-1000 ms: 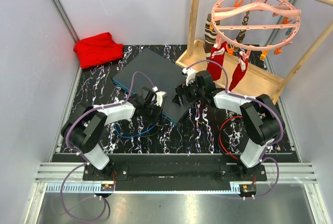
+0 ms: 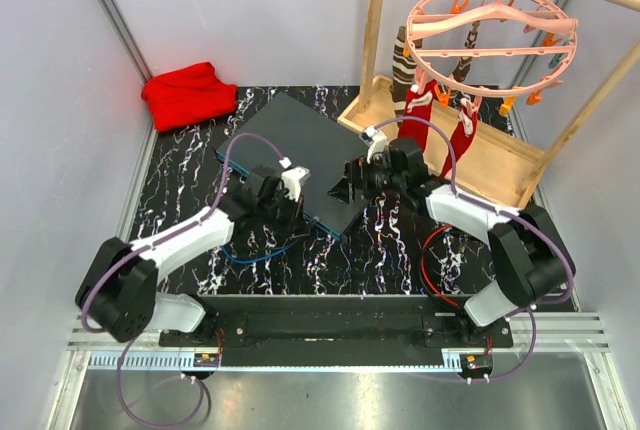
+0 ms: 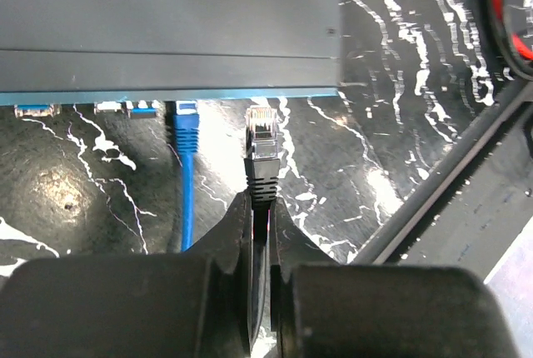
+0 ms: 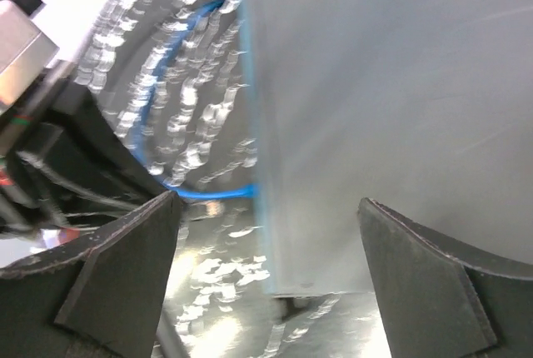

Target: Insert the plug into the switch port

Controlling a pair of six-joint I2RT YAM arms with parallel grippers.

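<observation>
In the left wrist view a clear RJ45 plug [image 3: 262, 133] with a black boot is held upright by my left gripper, shut on it. It points at the front edge of the grey switch [image 3: 166, 17], a little below it. A blue cable's plug [image 3: 186, 125] sits at that edge to the left, beside several ports [image 3: 35, 111]. In the top view the switch [image 2: 310, 140] lies on the marble table. My right gripper stands open over the switch's end, with nothing seen between its fingers.
A red cloth [image 2: 190, 95] lies at the back left. A wooden rack [image 2: 505, 160] with hanging socks and a pink hanger fills the back right. A red cable [image 2: 425, 265] lies on the table's right part.
My left gripper has moved slightly left and toward the front, still shut on the plug. The right gripper has shifted a little rightward. Both arms' bodies have shifted.
</observation>
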